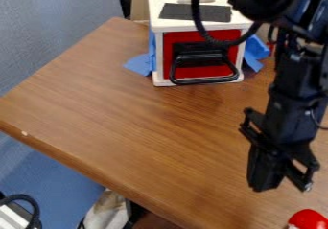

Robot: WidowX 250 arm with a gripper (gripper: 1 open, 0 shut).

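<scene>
My black arm comes down from the upper right, with the gripper low over the right side of the wooden table. Whether its fingers are apart or closed is unclear. Below it, at the bottom right corner, a red round object is partly in view.
A white box with a red front and a black handle stands at the back, on blue material. The middle and left of the table are clear. The table's left edge borders a grey-blue area, with white cloth below the near edge.
</scene>
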